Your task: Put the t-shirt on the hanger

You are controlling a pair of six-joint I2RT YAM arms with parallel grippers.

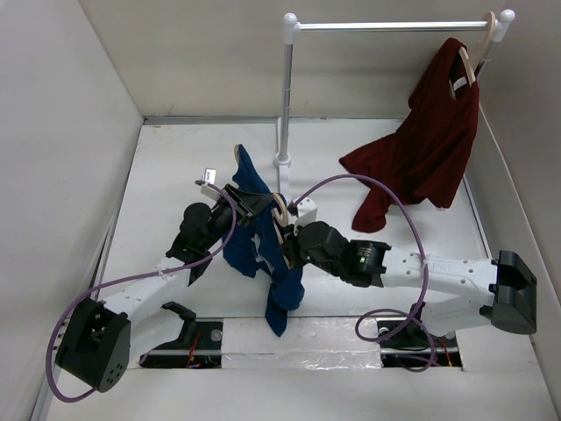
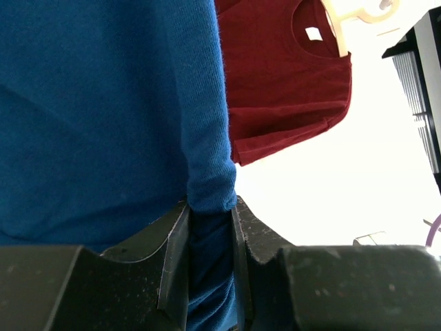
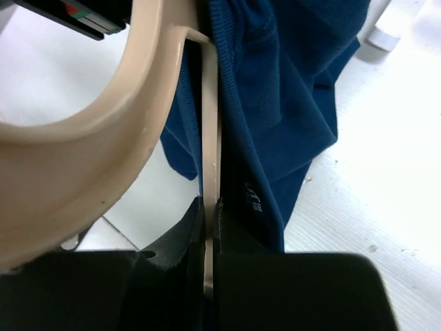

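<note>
A dark blue t-shirt [image 1: 285, 298] hangs between both arms at the centre of the top view, with a pale beige hanger [image 1: 280, 213] inside its opening. My left gripper is shut on a folded band of the blue fabric. My right gripper is shut on the hanger's straight bar, the shirt's ribbed edge lying right beside it. The hanger's curved hook fills the left of the right wrist view. How much of the hanger is inside the shirt is hidden.
A clothes rail [image 1: 386, 26] stands at the back, with a maroon shirt [image 1: 412, 158] on a hanger at its right end. The white floor left of the blue shirt is clear; walls bound both sides.
</note>
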